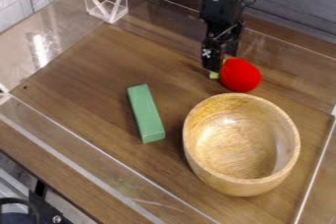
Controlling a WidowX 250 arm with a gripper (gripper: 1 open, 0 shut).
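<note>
The black gripper [221, 53] reaches down from the top centre, open, its fingers just behind and left of a round red object [241, 75]. A small light-green bit shows at the red object's left side. A large wooden bowl [242, 169] sits at the lower right. A green rectangular block [145, 112] lies left of the bowl.
The wooden tray floor [79, 90] is clear on the left. Clear walls edge the tray, with a clear bracket [105, 4] at the upper left. A black cable shows at the lower left corner.
</note>
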